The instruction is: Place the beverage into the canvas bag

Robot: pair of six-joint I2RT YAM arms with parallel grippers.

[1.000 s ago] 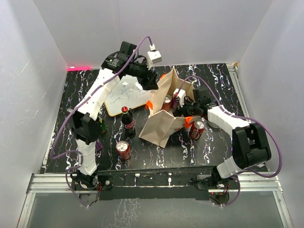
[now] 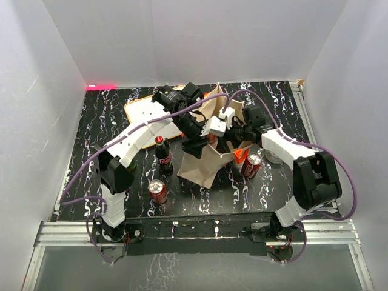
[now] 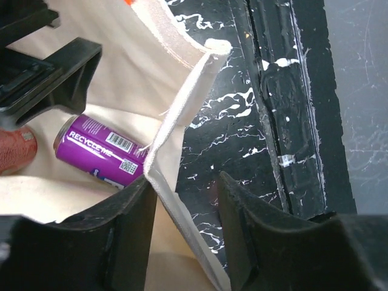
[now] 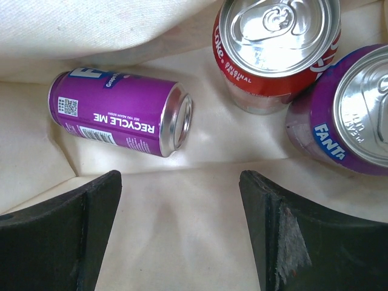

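The canvas bag (image 2: 200, 170) stands open at the middle of the table. Inside lie a purple can on its side (image 4: 115, 112), an upright Coke can (image 4: 270, 73) and an upright Fanta can (image 4: 336, 118). My left gripper is part open at the bag's near edge, the bag's rim between or just behind its fingers. My right gripper is inside the bag, open, with only canvas visible between its fingers.
A cola bottle (image 2: 163, 159) and a Coke can (image 2: 157, 191) stand left of the bag, another Coke can (image 2: 251, 165) to its right. A white board (image 2: 139, 112) lies behind on the left.
My left gripper has moved down and toward the front from behind the bag onto its near rim. The right arm has shifted only slightly.
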